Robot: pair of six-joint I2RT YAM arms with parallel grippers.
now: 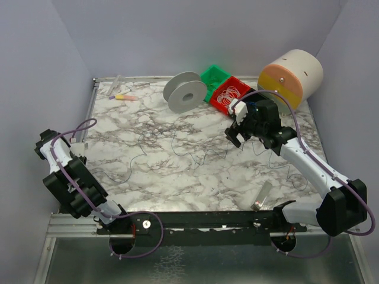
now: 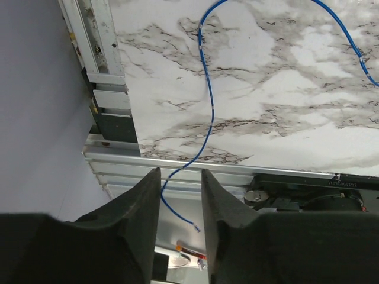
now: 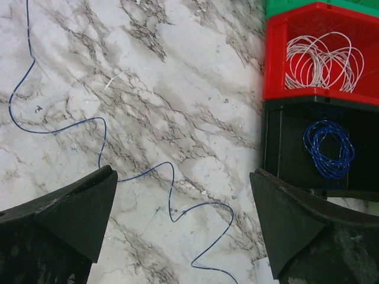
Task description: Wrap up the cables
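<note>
A thin blue cable [image 2: 211,106] winds over the marbled table, its loose end [image 2: 198,228] running past the near-left edge in the left wrist view. My left gripper is part open at that corner, a narrow gap between its fingers. The cable passes through this gap in the picture; whether it lies between the fingers or below them I cannot tell. To the right, my right gripper stands wide open above more bends of blue cable [image 3: 171,189], holding nothing. A coiled blue cable [image 3: 327,149] lies in the black bin [image 3: 284,148].
White coiled cable [image 3: 320,62] fills the red bin [image 1: 241,87], with a green bin [image 1: 214,77] beside it. A white spool [image 1: 185,93] and a large roll [image 1: 299,71] stand at the back. An orange-handled tool [image 1: 123,97] lies back left. Mid-table holds only thin cable.
</note>
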